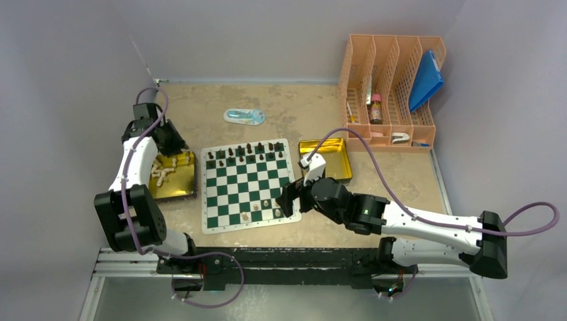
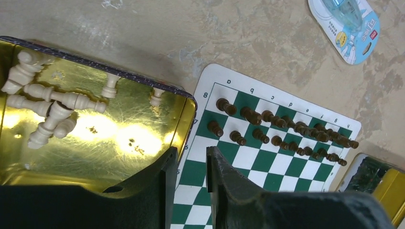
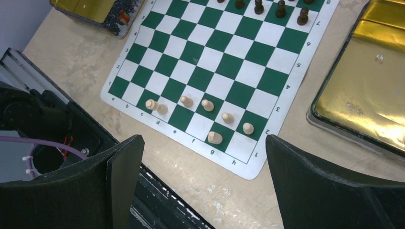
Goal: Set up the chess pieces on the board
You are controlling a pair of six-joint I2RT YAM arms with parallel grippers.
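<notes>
The green-white chessboard (image 1: 247, 177) carries dark pieces along its back rows and several white pieces near the front, such as a pawn (image 3: 248, 128). My left gripper hangs above the left gold tray (image 1: 174, 190), part open with nothing between its fingers; white pieces (image 2: 71, 100) lie in that tray. My right gripper is open above the front right of the board, nothing between its fingers.
An empty gold tray (image 1: 324, 154) is right of the board. A blue-white blister pack (image 1: 244, 116) lies behind it. An orange organiser (image 1: 391, 93) stands at the back right.
</notes>
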